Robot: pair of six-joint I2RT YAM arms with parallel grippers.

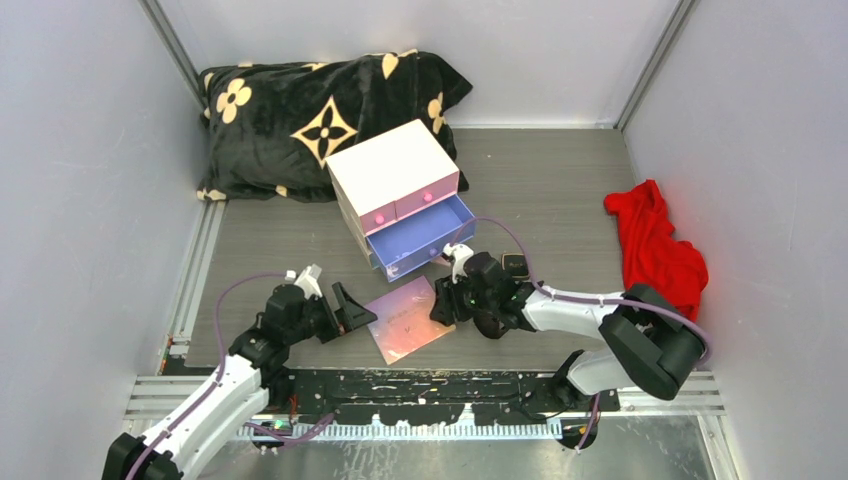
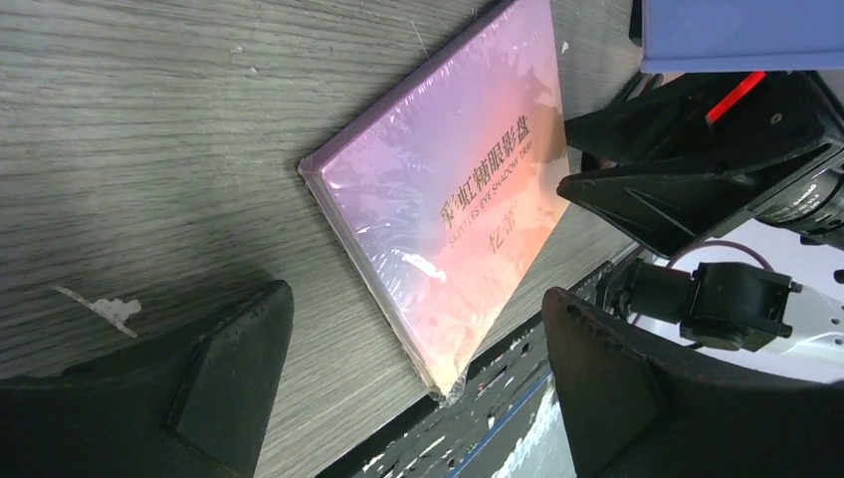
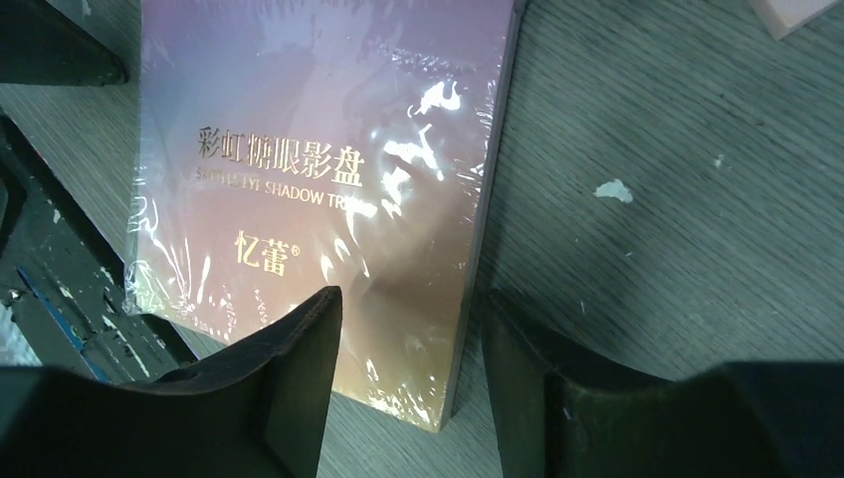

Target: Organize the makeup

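A shrink-wrapped pink-purple eye shadow palette (image 1: 405, 322) (image 2: 438, 199) (image 3: 309, 189) lies flat in front of the small cabinet (image 1: 390, 165), whose blue lower drawer (image 1: 410, 235) is pulled out, empty. My right gripper (image 1: 442, 305) is open, low over the palette's right edge, one finger over its top, the other just outside. My left gripper (image 1: 350, 310) stands open at the palette's left, nothing between its fingers.
A small dark square compact (image 1: 515, 265) lies right of the drawer; a dark round item is partly under the right arm. A black patterned pillow (image 1: 260, 130) lies behind, red cloth (image 1: 655, 250) at right.
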